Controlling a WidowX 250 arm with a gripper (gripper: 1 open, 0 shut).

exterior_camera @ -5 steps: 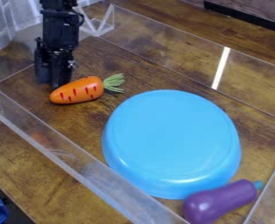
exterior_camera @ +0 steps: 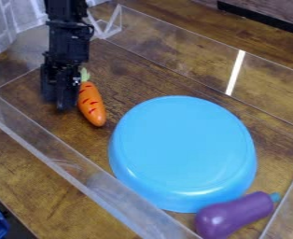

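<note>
My black gripper [exterior_camera: 62, 89] is low at the left of the wooden board, near the clear wall. An orange toy carrot [exterior_camera: 91, 105] lies just right of it, its tip toward the front and its green top mostly hidden behind the gripper. The fingers are dark, and I cannot tell whether they are open or shut.
A large upturned blue plastic dish [exterior_camera: 183, 152] fills the middle right. A purple toy eggplant [exterior_camera: 236, 214] lies at the front right. Clear walls border the area. The back middle of the board is free.
The carrot has turned from lying crosswise, top to the right, to pointing front to back, and its top is now beside the gripper. The gripper has shifted slightly toward the right.
</note>
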